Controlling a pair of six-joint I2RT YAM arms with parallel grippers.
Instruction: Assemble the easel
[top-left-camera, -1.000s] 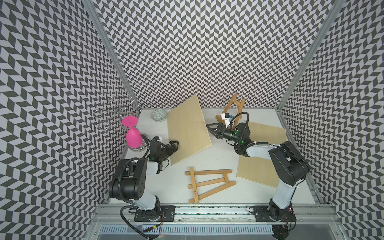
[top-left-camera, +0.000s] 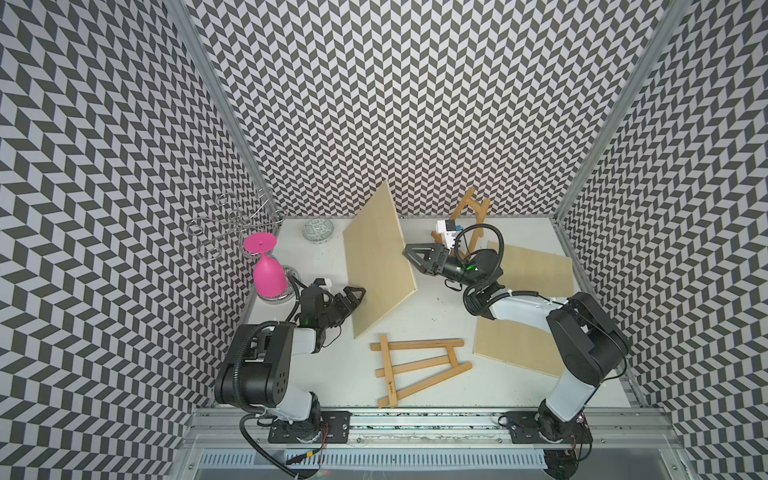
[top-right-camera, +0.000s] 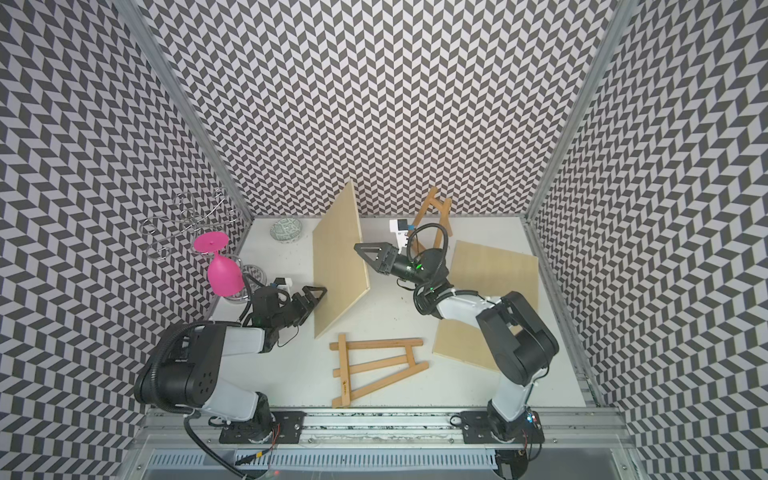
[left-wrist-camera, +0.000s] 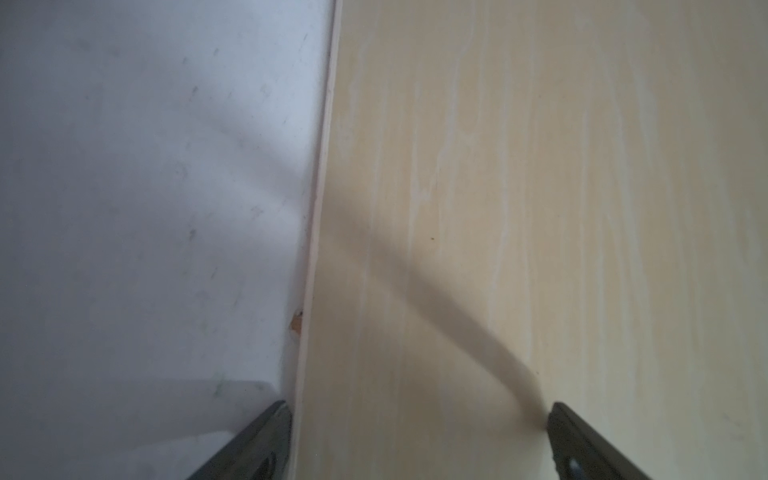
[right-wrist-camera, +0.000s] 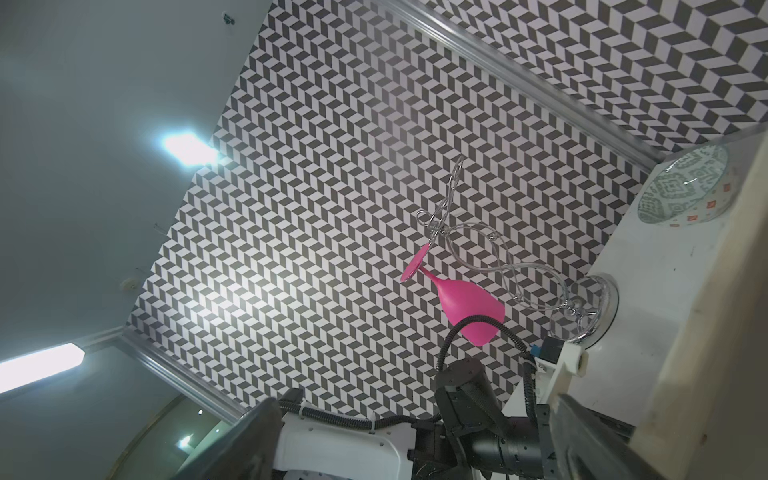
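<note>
A tilted plywood board (top-left-camera: 376, 256) leans up between my grippers, seen close in the left wrist view (left-wrist-camera: 496, 200). My left gripper (top-left-camera: 355, 294) is open at its lower left part, fingertips straddling the board's edge strip in the wrist view. My right gripper (top-left-camera: 409, 253) is open beside the board's upper right edge. A wooden easel frame (top-left-camera: 416, 364) lies flat at the front middle. A second wooden frame (top-left-camera: 478, 206) stands at the back right, partly hidden by the right arm.
A plywood sheet lies on the right. A pink glass-shaped object (top-left-camera: 269, 278) and wire stand are at the left, with a patterned bowl (top-left-camera: 318, 230) behind. The white table (top-left-camera: 336, 376) is clear at front left.
The board has tipped more upright and its lower edge has shifted right. Both grippers have moved slightly, the left one toward the viewer and right, the right one leftward and up.
</note>
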